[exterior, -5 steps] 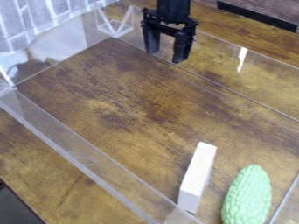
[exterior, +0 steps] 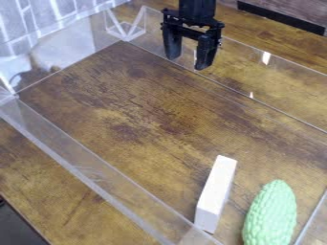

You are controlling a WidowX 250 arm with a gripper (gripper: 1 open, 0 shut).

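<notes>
My black gripper [exterior: 190, 50] hangs at the top centre, inside the clear-walled enclosure near its back wall. Its two dark fingers stand apart with nothing visible between them. At the lower right a white rectangular block [exterior: 216, 191] lies on the wooden floor [exterior: 128, 124], and to its right is a green, bumpy oval object [exterior: 270, 215]. Both lie far from the gripper.
Clear plastic walls [exterior: 90, 172] border the wooden area on the sides and back. A whitish, wrinkled sheet [exterior: 38, 38] is at the top left. The middle and left of the floor are bare.
My gripper has shifted very slightly to the right. The white block and the green object have not moved.
</notes>
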